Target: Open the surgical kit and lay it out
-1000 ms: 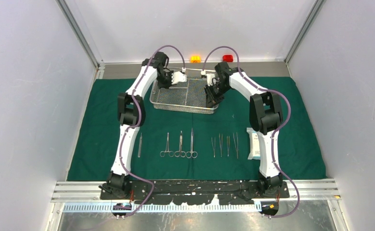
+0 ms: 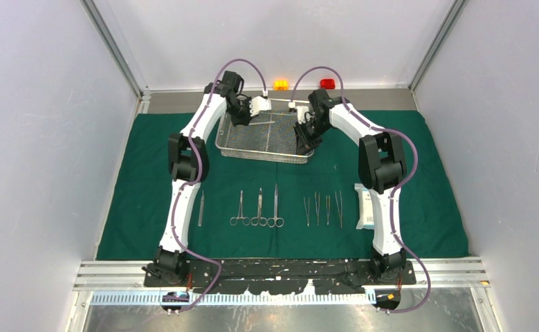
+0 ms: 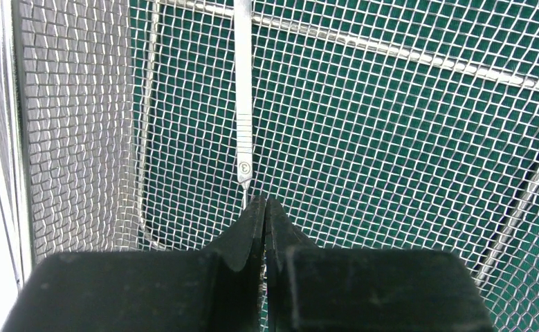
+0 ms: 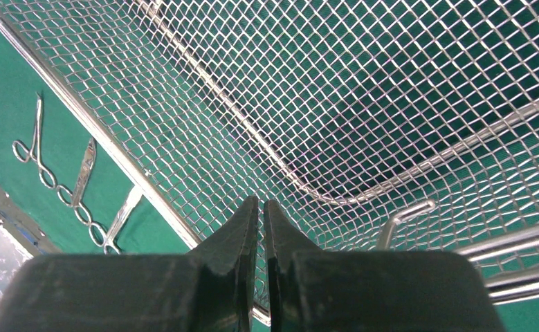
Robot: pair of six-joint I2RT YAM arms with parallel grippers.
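A wire mesh basket (image 2: 266, 151) sits at the back of the green cloth. A scalpel handle (image 3: 244, 131), marked 3, lies on its mesh floor; my left gripper is over its lower thin end, shut, and whether anything is between the fingertips is hidden. My right gripper is at the basket's right front corner, its fingertips close together with nothing seen between them. On the cloth in front lie several scissor-like instruments (image 2: 275, 207), several tweezers (image 2: 328, 207) and a slim handle (image 2: 201, 211) at left.
A white packet (image 2: 364, 206) lies at the right, partly under my right arm. Yellow (image 2: 280, 84) and red (image 2: 327, 83) blocks stand behind the basket. The cloth's outer left and right areas are clear.
My left arm's end has shifted slightly toward the back of the basket over the last second. My right arm and the laid-out instruments look unchanged.
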